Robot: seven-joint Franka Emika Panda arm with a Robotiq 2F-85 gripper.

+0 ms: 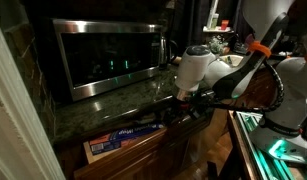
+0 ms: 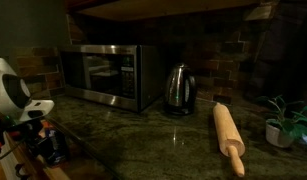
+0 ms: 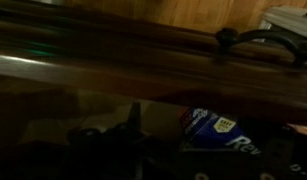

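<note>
My gripper is dark and hard to make out in exterior view 1, low in front of the counter at the right end of the pulled-out drawer. Its fingers stand open. In the wrist view a dark blue package with a pale emblem and white lettering lies in the shadowed drawer, near the fingers. No grip on it shows. A long blue, white and red box lies along the drawer in exterior view 1.
The drawer's wooden front and dark handle cross the wrist view. On the counter stand a microwave, a kettle, a rolling pin and a potted plant. Much of the counter front is clear.
</note>
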